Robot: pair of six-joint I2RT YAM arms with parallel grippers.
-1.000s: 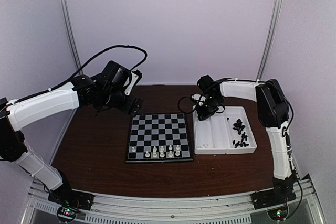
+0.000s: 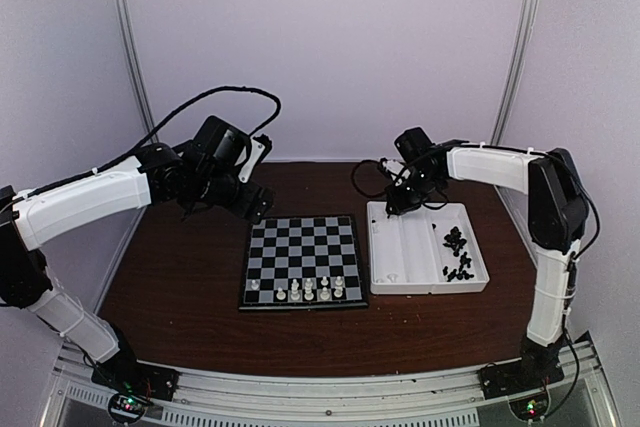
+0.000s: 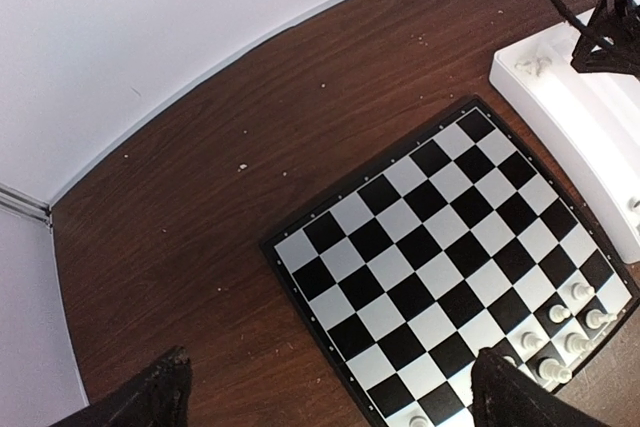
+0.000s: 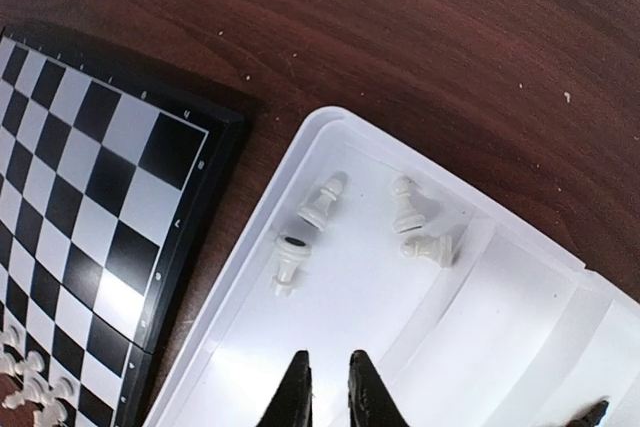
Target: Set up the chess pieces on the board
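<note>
The chessboard [image 2: 302, 242] carries several white pieces [image 2: 310, 289] along its near rows, mostly to the right. My left gripper hangs open above the board's left side. My right gripper is over the left compartment of the white tray [image 2: 428, 285], its fingertips a small gap apart with nothing visible between them. In the right wrist view, several white pieces [image 4: 288, 262] lie on their sides in that compartment, above the fingertips in the picture.
Dark pieces [image 2: 455, 242] lie in the tray's right part, beside the board. The table [image 2: 180, 287] is clear to the left of the board and in front.
My right gripper and arm have moved rightward and slightly higher in the top view. The left arm and board look unchanged.
</note>
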